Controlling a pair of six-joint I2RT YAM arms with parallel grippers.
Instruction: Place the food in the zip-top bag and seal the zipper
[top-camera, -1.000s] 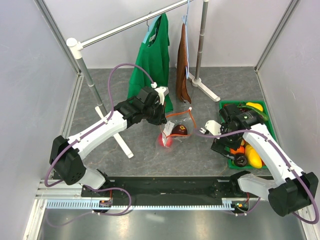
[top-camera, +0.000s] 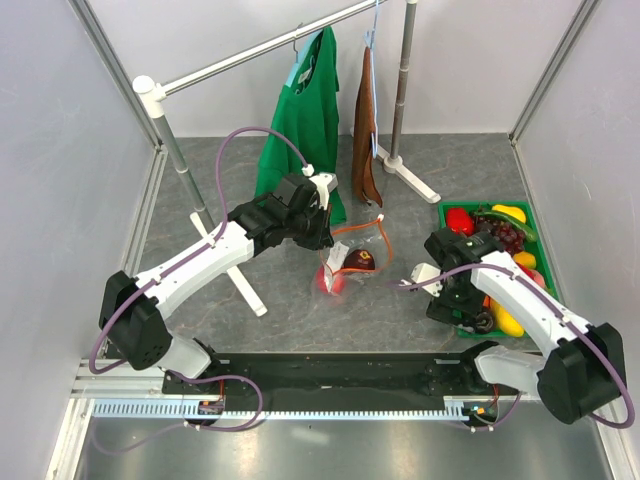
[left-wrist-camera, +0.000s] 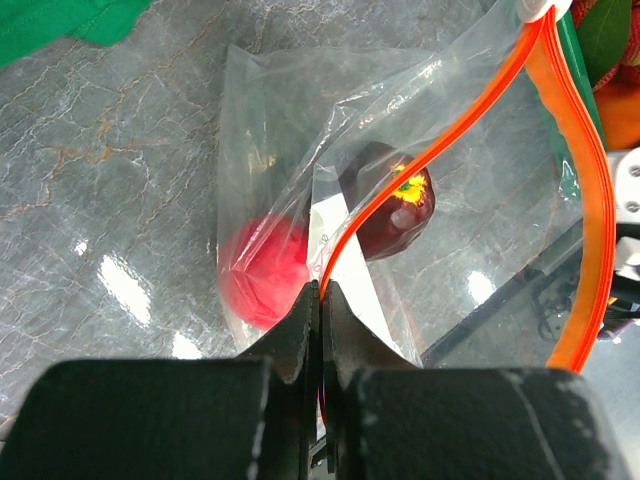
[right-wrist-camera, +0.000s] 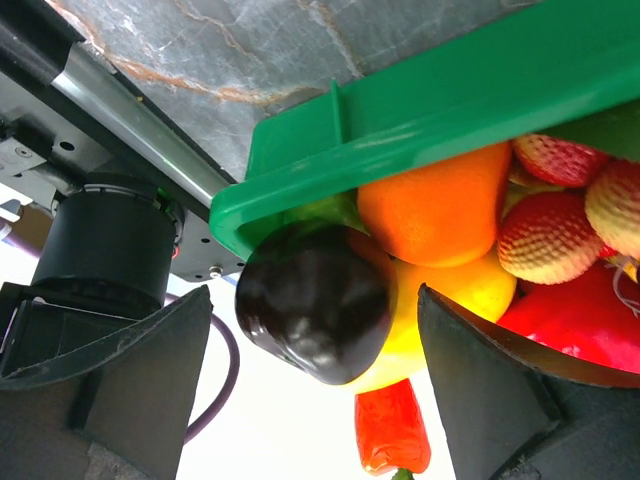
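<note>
The clear zip bag with orange zipper lies mid-table, holding a pink-red item and a dark item with a yellow top. My left gripper is shut at the bag's orange edge. My right gripper is part open at the near-left corner of the green bin, its fingers either side of a dark, glossy round food; contact is unclear. An orange item, yellow item, strawberry-like fruit and red peppers lie around it.
A clothes rack with a green shirt and brown cloth stands behind. The table is bare between bag and bin and left of the bag.
My right gripper has moved toward the near side of the green bin and down over the dark food at its corner. The left arm and bag look unchanged.
</note>
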